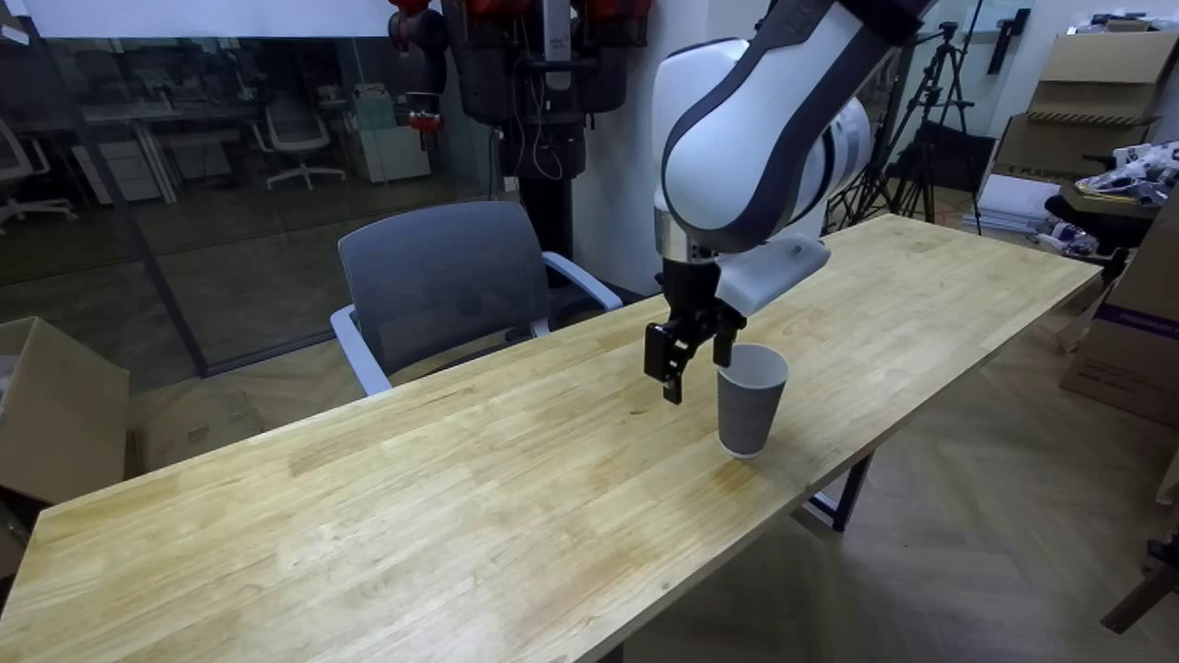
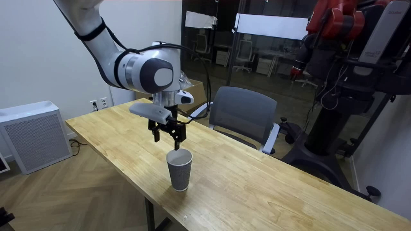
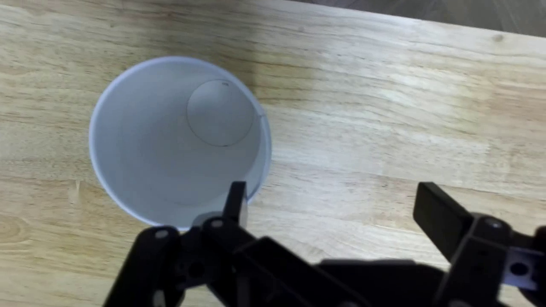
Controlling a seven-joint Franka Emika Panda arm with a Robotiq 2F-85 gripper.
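Note:
A grey paper cup (image 1: 752,407) with a white rim stands upright and empty on the wooden table, close to its front edge. Beside and a little above it, my gripper (image 1: 698,381) hangs open with nothing between its fingers. The wrist view has the cup (image 3: 153,138) at the upper left, its round bottom visible inside. There the left finger (image 3: 235,202) overlaps the near part of the rim; whether it touches cannot be told. The other finger (image 3: 440,220) is well to the right, over bare wood. In exterior view 2 the cup (image 2: 179,173) is just below the gripper (image 2: 166,143).
Bare wooden table (image 1: 365,519) stretches away on both sides of the cup. A grey office chair (image 1: 448,282) is drawn up at the far side. Behind it stands another robot (image 2: 331,77), red and black. An air purifier (image 2: 36,134) is on the floor.

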